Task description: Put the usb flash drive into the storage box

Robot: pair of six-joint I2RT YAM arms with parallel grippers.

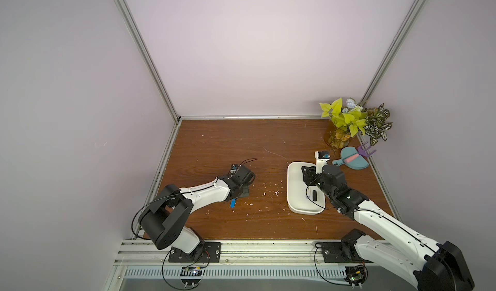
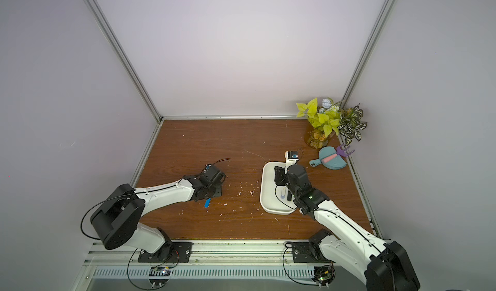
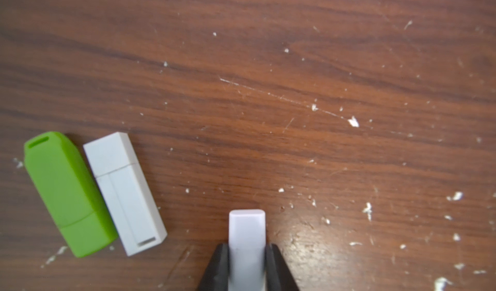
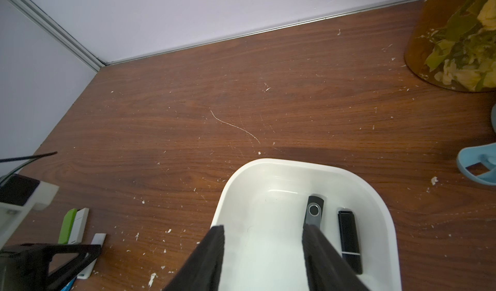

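Observation:
In the left wrist view my left gripper has its fingers on either side of a white-lilac flash drive (image 3: 247,229), low over or on the table; whether it grips is unclear. A green drive (image 3: 67,193) and a white drive (image 3: 124,193) lie side by side to its left. My right gripper hangs over the white storage box (image 4: 253,169), open, nothing visible between its fingers. Two dark drives (image 4: 314,213) (image 4: 349,239) lie inside the box.
A vase of plants (image 1: 338,135) stands at the back right, with a blue fan-like item (image 1: 355,159) in front of it. The back left and middle of the table (image 1: 232,141) are clear apart from small white scraps.

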